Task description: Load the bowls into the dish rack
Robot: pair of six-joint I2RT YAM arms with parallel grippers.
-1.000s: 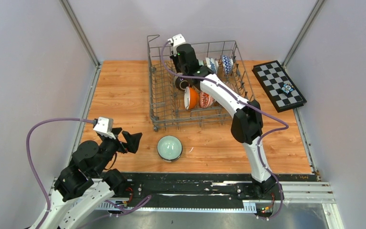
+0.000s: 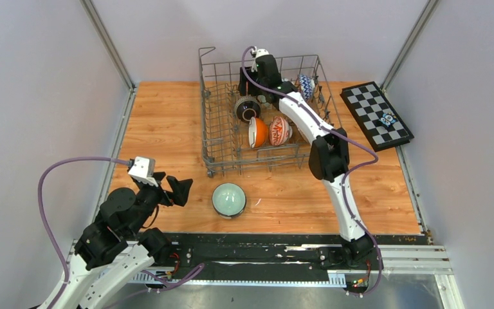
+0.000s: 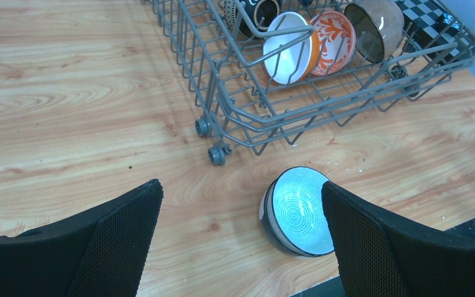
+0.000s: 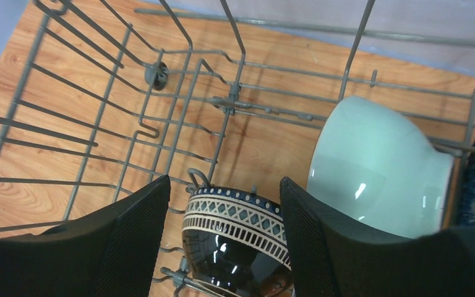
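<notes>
A wire dish rack holds several bowls: orange, red patterned, black and blue patterned. In the right wrist view, my right gripper is over the black bowl with a patterned band, fingers apart on either side above it; a mint bowl stands beside it. Whether it touches is unclear. A pale green bowl sits on the table in front of the rack. My open left gripper hovers left of that bowl, empty.
A checkerboard with a small object on it lies right of the rack. The wooden table is clear to the rack's left. Walls enclose the table.
Over the last second the right gripper moved rightward at the back of the rack, with slight shifts since. The left arm has hardly moved.
</notes>
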